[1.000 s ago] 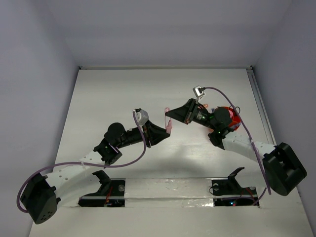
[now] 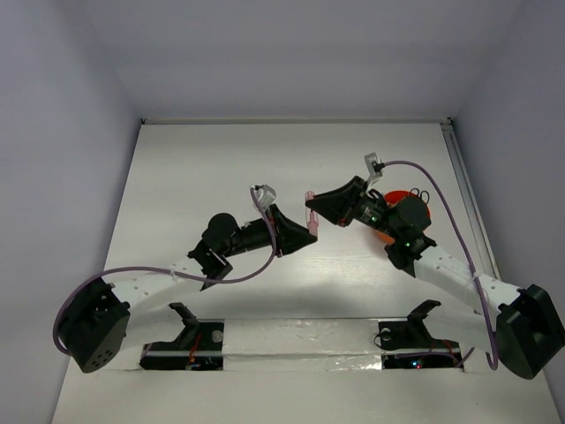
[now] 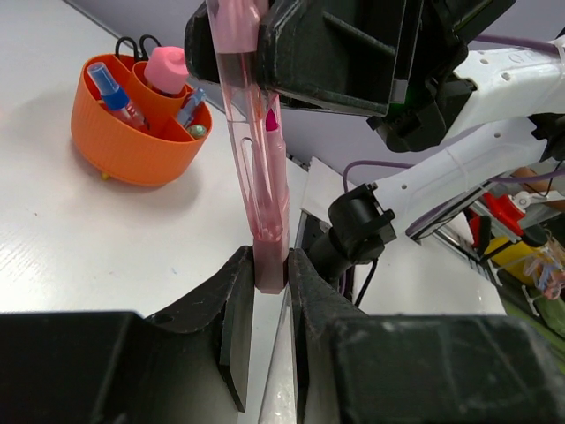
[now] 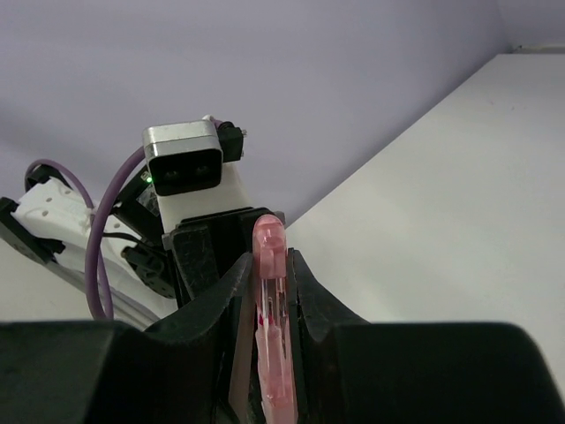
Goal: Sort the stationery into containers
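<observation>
A clear pink pen-like item (image 2: 312,215) stands near upright between the two grippers, above the middle of the table. Its lower end sits between the fingertips of my left gripper, which look closed against its sides. Higher up, my right gripper has its fingers on both sides of the same pink pen (image 4: 275,353), also close against it. An orange holder (image 3: 132,163) on the table contains a blue-capped item (image 3: 108,84), a pink bottle (image 3: 166,69) and black-handled scissors (image 3: 137,44).
In the top view the right arm partly covers the orange holder (image 2: 383,237) at the table's right side. The white table (image 2: 221,159) is bare at the back and left. Walls rise at the back and both sides.
Both grippers and the pink pen have shifted a little to the right. The right arm now covers more of the orange holder.
</observation>
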